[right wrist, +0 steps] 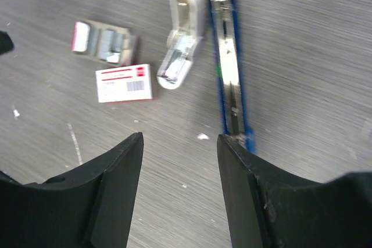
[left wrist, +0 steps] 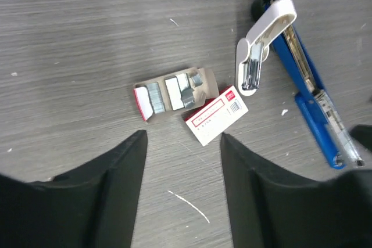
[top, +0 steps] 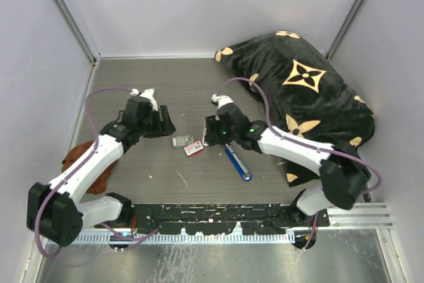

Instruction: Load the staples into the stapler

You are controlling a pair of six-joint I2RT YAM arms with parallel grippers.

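The blue stapler (right wrist: 230, 68) lies opened out on the table, its metal magazine uncovered. To its left in the right wrist view is a white holder (right wrist: 179, 56) with a metal strip in its lower part. A red-and-white staple box (left wrist: 217, 115) touches the opened tray of staple strips (left wrist: 174, 92), which shows grey strips in its compartments. My left gripper is part open above the table, left of the tray in the top view, with nothing between its fingers. Over the white holder and the stapler's upper end hovers my right gripper, open and empty.
A dark patterned cushion (top: 301, 97) fills the right side. A brown cloth (top: 99, 180) lies at the left, partly under the left arm. The back left of the table (top: 159, 84) is bare, and small white scraps dot the surface.
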